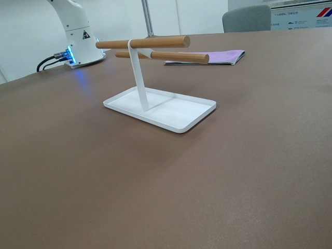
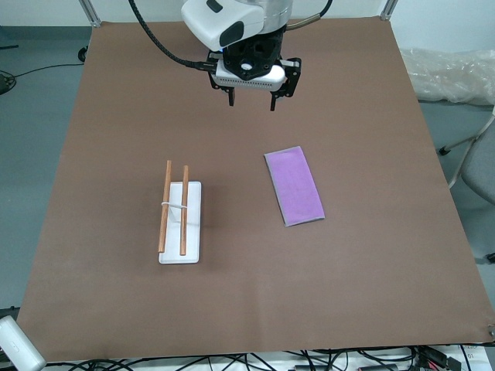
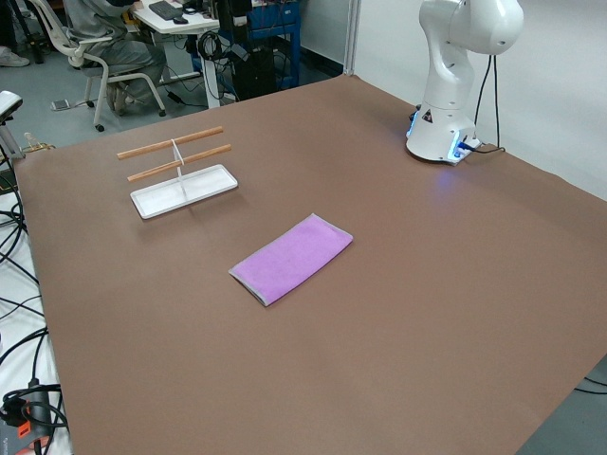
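Observation:
My gripper (image 2: 251, 100) hangs over the table's back edge in the left view, its two dark fingers apart with nothing seen between them. A folded purple cloth with grey edging (image 2: 294, 185) (image 1: 218, 57) (image 3: 290, 258) lies flat on the brown table, right of centre in the left view. A white stand with a rectangular tray base (image 2: 178, 247) (image 1: 176, 114) (image 3: 194, 187) and two horizontal wooden bars (image 2: 165, 193) (image 1: 155, 42) (image 3: 171, 142) stands apart from the cloth, to its left in the left view.
The brown tabletop (image 2: 255, 294) is otherwise clear, with wide free room around both objects. Cables lie off the front edge, and a chair (image 2: 483, 162) stands beside the table.

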